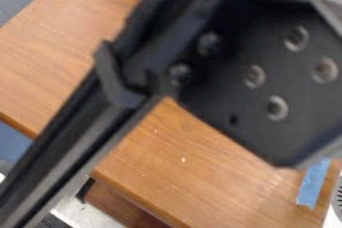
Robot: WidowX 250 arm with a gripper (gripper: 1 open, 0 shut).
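Observation:
The black robot arm [147, 72], with a bolted plate and a long rail, fills the upper middle and lower left of the camera view, blurred. It hides much of the wooden table [174, 172] beneath it. The gripper's fingers are not visible, so its state does not show.
A blue tape strip [313, 183] lies at the table's right edge, beside a white perforated object [335, 205]. Grey floor or surface shows past the upper left edge. Bare wood is visible at upper left and lower middle.

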